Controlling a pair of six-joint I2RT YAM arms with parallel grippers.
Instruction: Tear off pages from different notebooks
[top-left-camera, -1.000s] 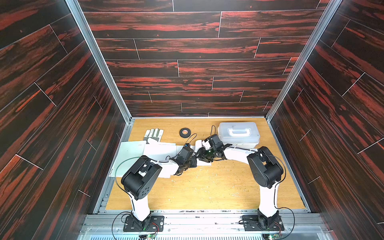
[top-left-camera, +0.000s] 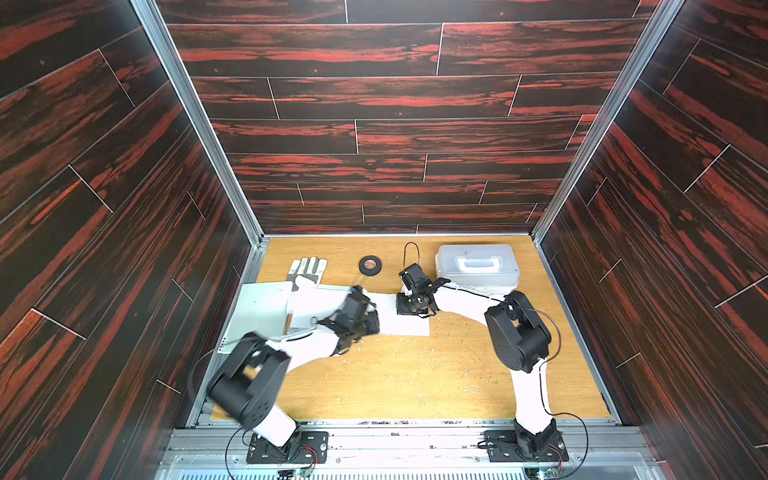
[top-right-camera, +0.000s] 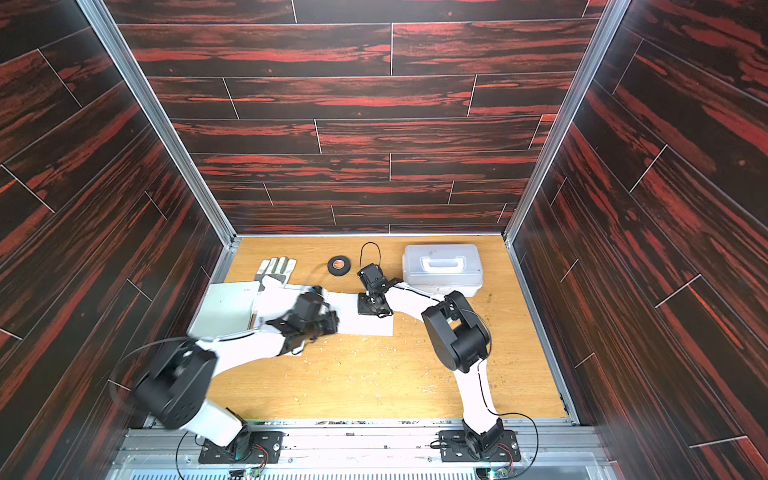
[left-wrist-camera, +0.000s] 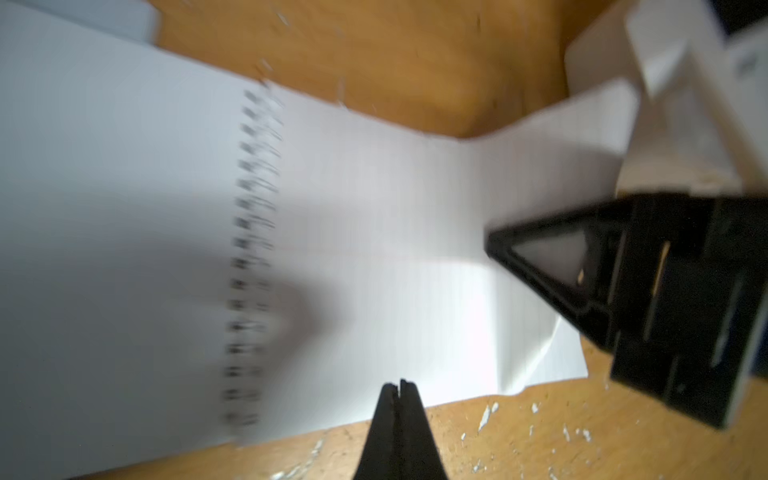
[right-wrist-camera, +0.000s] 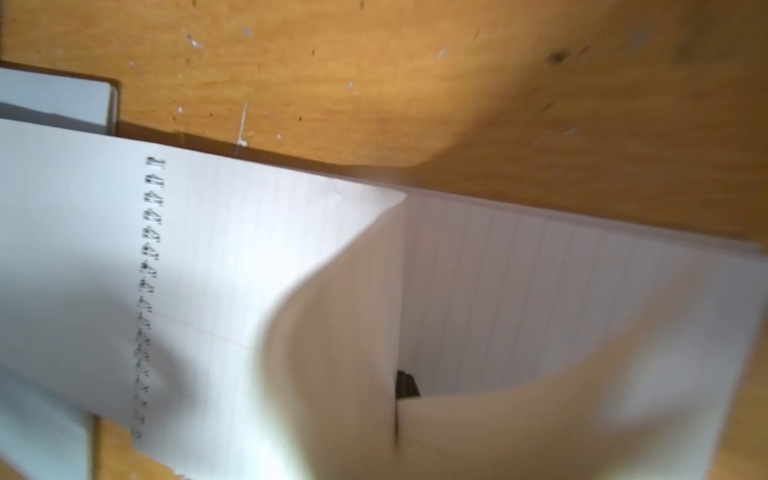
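The open spiral notebook (left-wrist-camera: 360, 320) lies flat, its ring binding (left-wrist-camera: 244, 280) running between a blank left side (left-wrist-camera: 104, 264) and ruled right pages. In the right wrist view, a ruled page (right-wrist-camera: 320, 376) is raised and curled away from the sheet below (right-wrist-camera: 496, 280). My right gripper is shut at this raised page; only a dark fingertip (right-wrist-camera: 406, 385) shows past the paper, and the grip itself is mostly hidden. My left gripper is shut with nothing visible between its tips, hovering over the notebook's near edge. The left arm is blurred.
A pale second notebook (top-left-camera: 256, 316) lies at the left, beside a glove (top-left-camera: 307, 270). Black tape (top-left-camera: 369, 265) and a clear lidded box (top-left-camera: 477, 264) stand at the back. The front of the table (top-left-camera: 400, 380) is clear.
My left gripper has swung left, off the notebook's right page, uncovering it. My right gripper has shifted slightly left, still over the page's right part.
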